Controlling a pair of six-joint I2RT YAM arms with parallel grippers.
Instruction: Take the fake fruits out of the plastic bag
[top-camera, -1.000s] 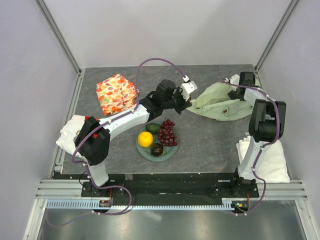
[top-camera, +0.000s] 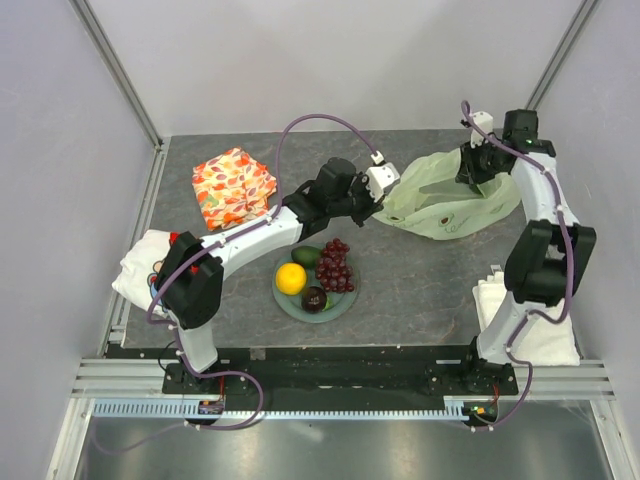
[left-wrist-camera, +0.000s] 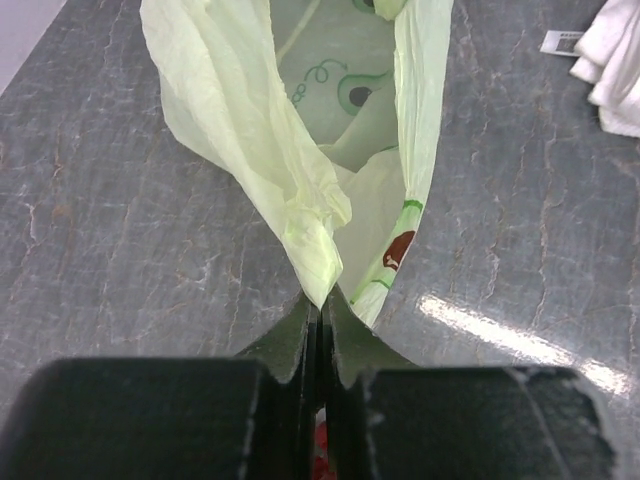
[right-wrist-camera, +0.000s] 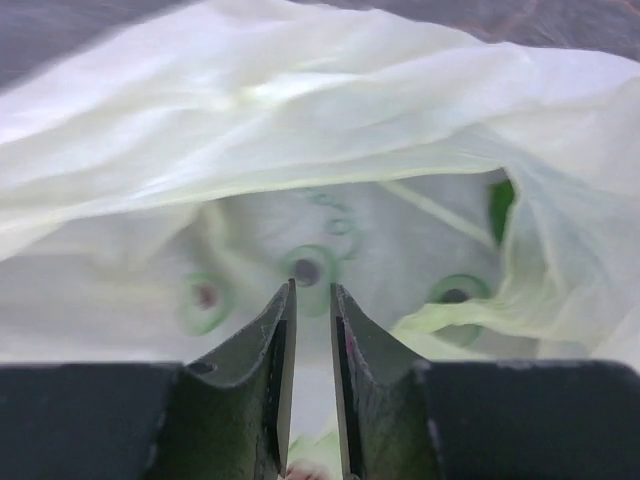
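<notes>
A pale green plastic bag (top-camera: 445, 218) lies spread at the table's back right, its mouth raised. My left gripper (top-camera: 366, 218) is shut at the bag's left end; in the left wrist view a gathered tip of the bag (left-wrist-camera: 312, 250) runs into the fingertips. My right gripper (top-camera: 468, 180) is over the bag's opening at its far right side. In the right wrist view its fingers (right-wrist-camera: 283, 340) stand a narrow gap apart, blurred film behind them; what they grip is unclear. A small dark green patch (right-wrist-camera: 502, 208) shows inside the bag, fruit or print I cannot tell.
A plate (top-camera: 285, 305) at centre front holds an orange (top-camera: 291, 279), red grapes (top-camera: 334, 267), an avocado (top-camera: 306, 257) and a dark round fruit (top-camera: 314, 299). An orange-patterned cloth (top-camera: 232, 190) lies back left; white cloths lie at both sides.
My right arm has swung outward and forward, and its gripper has shifted slightly left over the bag. The bag's right part is lifted and spread wider. My left gripper has stayed nearly still.
</notes>
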